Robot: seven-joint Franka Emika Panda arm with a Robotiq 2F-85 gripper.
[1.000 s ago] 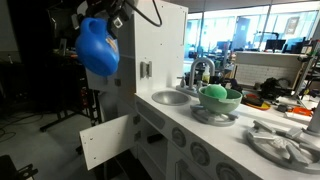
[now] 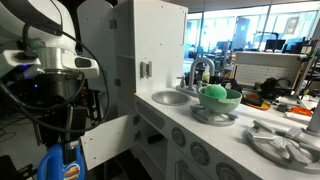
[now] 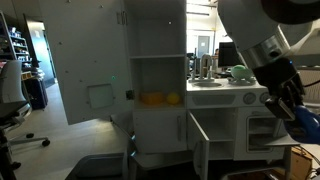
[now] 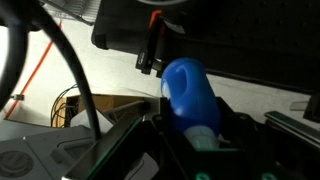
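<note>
A blue object with a rounded end (image 4: 190, 92), perhaps a bottle or pitcher, stands out between the fingers in the wrist view. My gripper is shut on it. In exterior view 1 the same blue object (image 2: 60, 165) is low at the left, below the arm and partly cut off by the bottom edge. Exterior view 2 has only a part of the blue object (image 3: 305, 125) at the right edge, behind the arm. The fingertips are mostly hidden there.
A toy kitchen counter holds a sink (image 2: 172, 97), a green bowl (image 2: 219, 100) with a green ball, and a grey toy stove burner. One cabinet door (image 2: 108, 140) stands open near the arm. Orange items (image 3: 153, 99) sit on a shelf.
The arm has come down steeply at the left in exterior view 1, carrying the blue object from high up to near the bottom edge. The counter items have not moved.
</note>
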